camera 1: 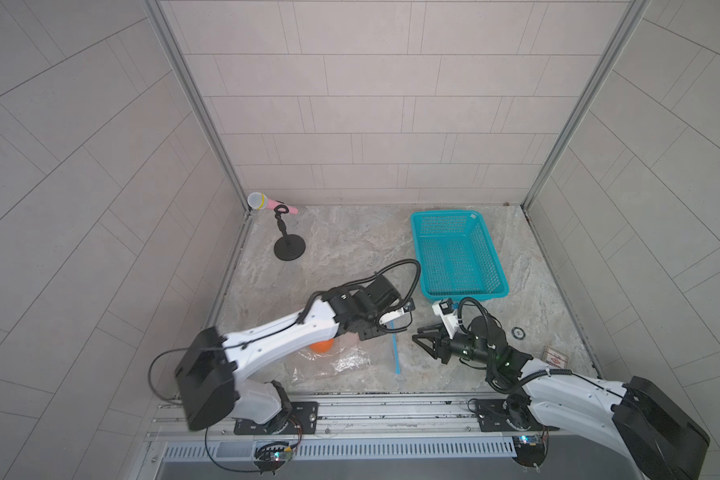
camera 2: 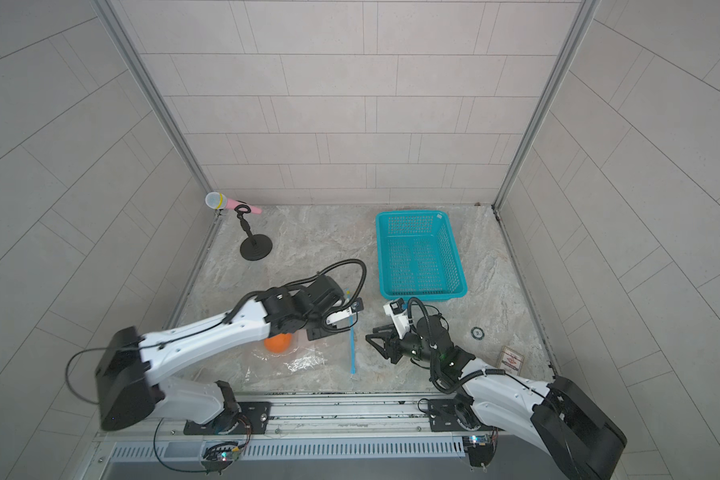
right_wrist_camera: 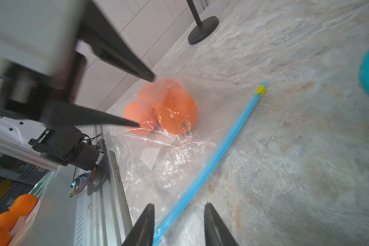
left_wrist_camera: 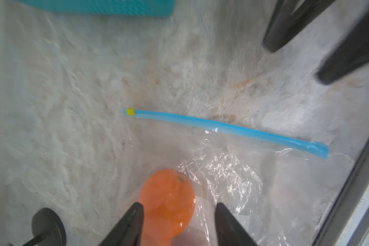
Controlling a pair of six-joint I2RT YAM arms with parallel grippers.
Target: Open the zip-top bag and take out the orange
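The clear zip bag (left_wrist_camera: 266,180) lies on the table with several oranges (left_wrist_camera: 166,196) inside; its blue zip strip (left_wrist_camera: 233,130) with a yellow slider (left_wrist_camera: 130,112) runs along the side toward my right arm. My left gripper is above the bag, open, empty between its blurred fingertips. My right gripper stands open beside the zip strip's near end, the strip close by its left finger. In the top views the left arm hides part of the bag.
A teal basket (camera 1: 424,248) stands at the back right. A black stand (camera 1: 289,247) and a pink item (camera 1: 260,201) are at the back left. A small ring (camera 1: 518,333) and a box (camera 1: 554,357) lie at the right.
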